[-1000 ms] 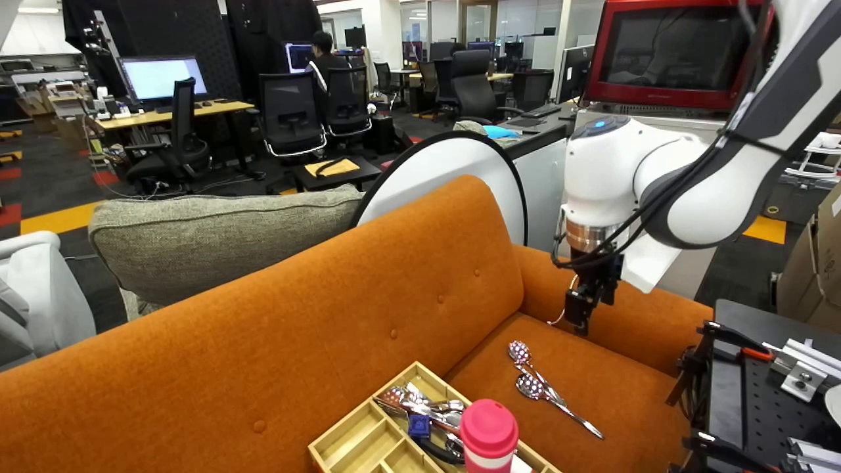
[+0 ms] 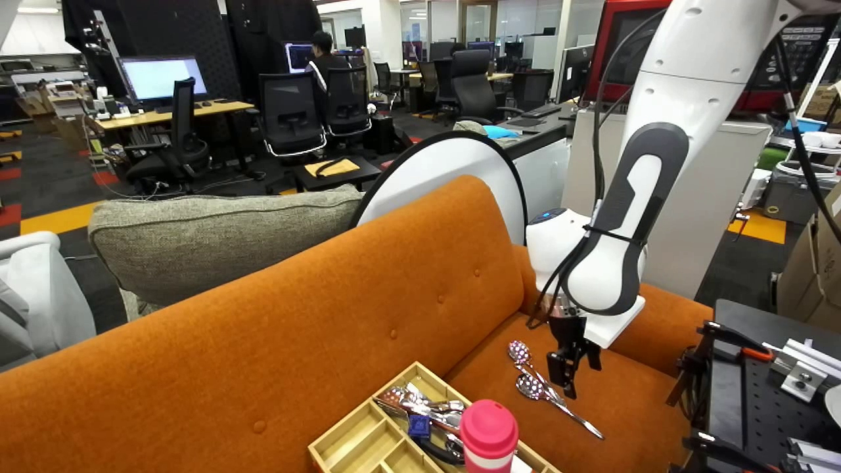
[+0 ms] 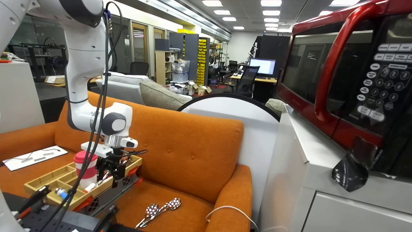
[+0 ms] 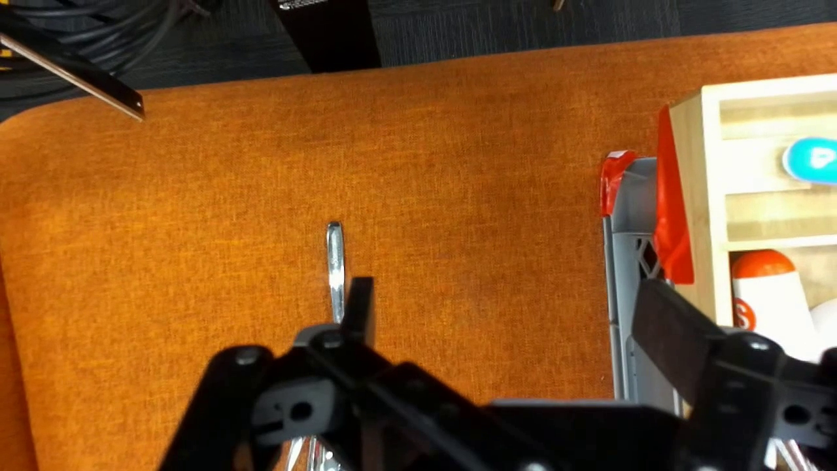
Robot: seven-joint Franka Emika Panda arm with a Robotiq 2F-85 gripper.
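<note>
Two shiny slotted spoons (image 2: 533,386) lie crossed on the orange sofa seat, their perforated bowls toward the backrest; they also show in the second exterior view as spoons (image 3: 158,210). My gripper (image 2: 573,377) is open above the seat, close to the spoons in the first exterior view, with nothing held. In the wrist view the fingers (image 4: 360,311) stand wide apart, and one metal handle (image 4: 335,263) reaches out past the left finger. The spoon bowls are hidden there behind the gripper body.
A wooden compartment tray (image 2: 347,432) with several utensils and a red-lidded cup (image 2: 489,433) stands on a grey crate (image 4: 628,314) beside the spoons. A black table (image 2: 761,394) with clamps borders the seat's front. Bare seat lies between handle and crate.
The arm has swung leftward in the first exterior view and lowered, bringing the gripper from near the far armrest to beside the spoons. Spoons, tray and cup have not moved.
</note>
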